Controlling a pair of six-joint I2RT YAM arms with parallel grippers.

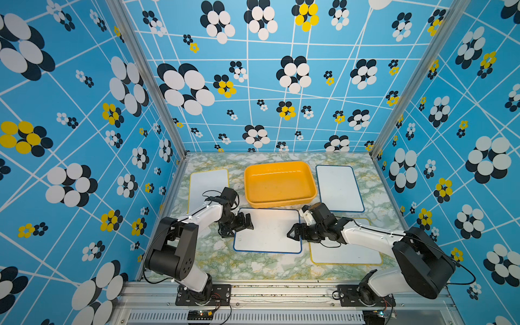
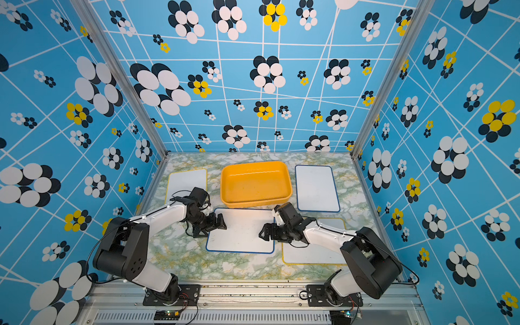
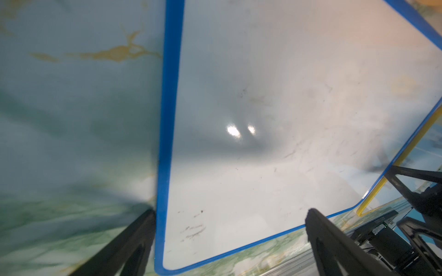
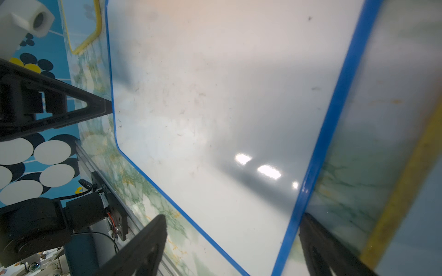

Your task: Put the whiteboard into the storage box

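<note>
A blue-edged whiteboard [image 1: 267, 231] lies flat in front of the orange storage box [image 1: 280, 201]. My left gripper is open, low over the board's left end, with one finger at the blue edge [image 3: 162, 184] and nothing held. My right gripper is part open at the board's right end, a fingertip touching or very close to the blue edge [image 4: 294, 216]; whether that edge is between the fingers and gripped is not the case as far as shows.
A yellow-edged board [image 1: 208, 181] lies back left, another [image 1: 346, 254] at front right beside the middle board, and a blue-edged board [image 2: 317, 187] back right. The box is empty.
</note>
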